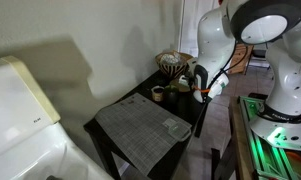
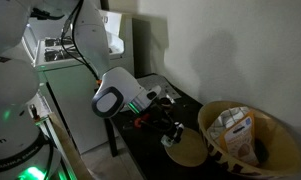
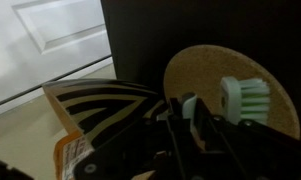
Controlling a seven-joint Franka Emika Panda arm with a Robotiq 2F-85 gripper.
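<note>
My gripper is low over the black counter, at the edge of a round tan board (image 3: 190, 70). Its fingers are shut on a small pale handle (image 3: 188, 104), mostly hidden by the dark fingers. A white brush with pale green bristles (image 3: 248, 98) is held in the fingers, above the board. In exterior view 2 the gripper (image 2: 173, 136) meets the board (image 2: 188, 150) on its far left side. A black-and-cream striped item (image 3: 102, 108) fills the left of the wrist view; its nature is unclear.
A wicker basket (image 2: 252, 150) with packets stands close beside the board. Small pots (image 1: 158, 93) and a grey mat (image 1: 145, 128) with a clear container (image 1: 177, 128) occupy the counter's other end. The counter's front edge borders open floor.
</note>
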